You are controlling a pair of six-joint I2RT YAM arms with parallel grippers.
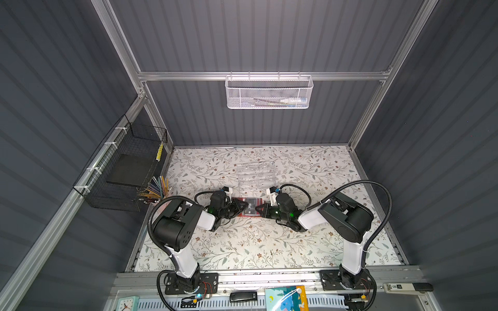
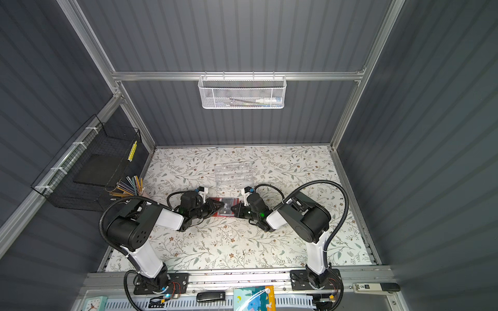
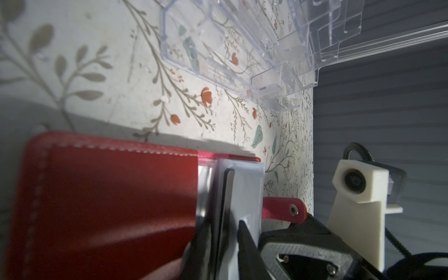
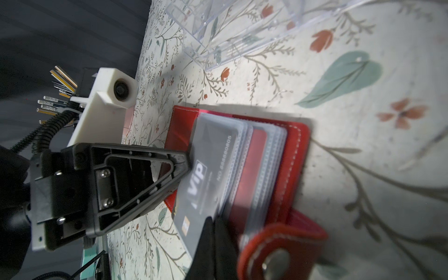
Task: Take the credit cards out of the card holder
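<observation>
An open red card holder (image 3: 107, 186) lies on the floral table between both grippers. Its clear sleeves (image 4: 261, 168) hold a grey VIP card (image 4: 200, 186), seen in the right wrist view. My left gripper (image 1: 242, 206) rests low at the left part of the sleeve stack, its dark fingertips against the sleeves in the left wrist view; it is shut, and whether anything thin is between them is hidden. My right gripper (image 1: 260, 209) is shut, its tips down on the sleeves beside the card at the right part, near the snap strap (image 4: 296, 242).
A clear acrylic rack (image 1: 256, 175) stands just behind the holder. A pen cup (image 1: 158, 191) and a black wire basket (image 1: 124, 165) are at the left; a white mesh basket (image 1: 268, 93) hangs on the back wall. The table is free at front and back right.
</observation>
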